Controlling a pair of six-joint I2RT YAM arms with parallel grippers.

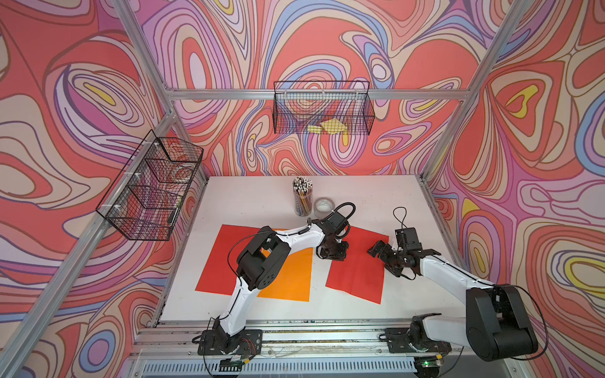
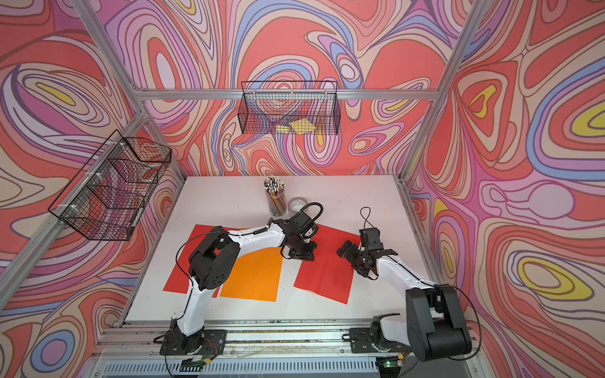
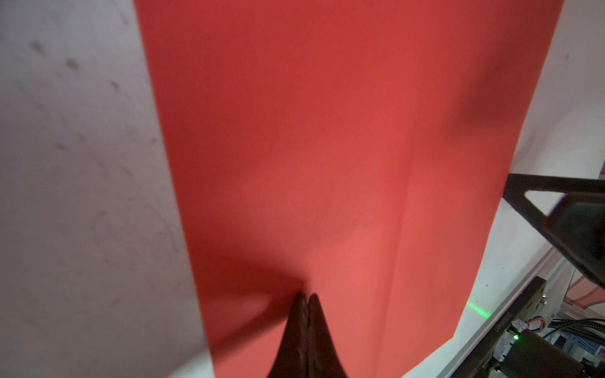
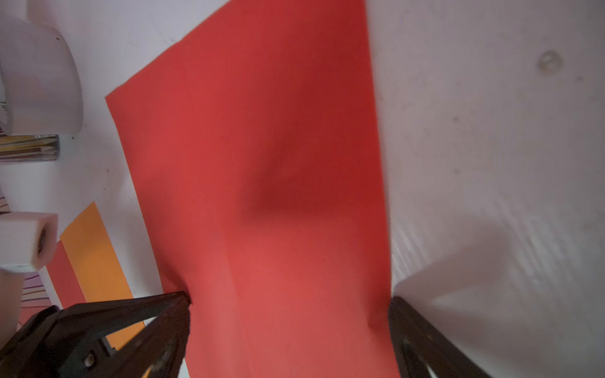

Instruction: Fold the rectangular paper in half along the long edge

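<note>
A red paper (image 1: 356, 264) lies on the table between my two arms, with a faint lengthwise crease showing in the left wrist view. My left gripper is shut, its tips over the red paper near one long edge; nothing shows between them. Whether the tips press on the paper I cannot tell. My right gripper stands open at the paper's right edge, one finger over the paper and the other by that edge. The paper between its fingers is not gripped.
An orange sheet (image 1: 293, 280) and another red sheet (image 1: 217, 267) lie to the left, partly under my left arm. A jar of pencils (image 1: 303, 198) and a tape roll (image 1: 324, 206) stand behind. Bare white table (image 1: 384, 201) shows at the back right.
</note>
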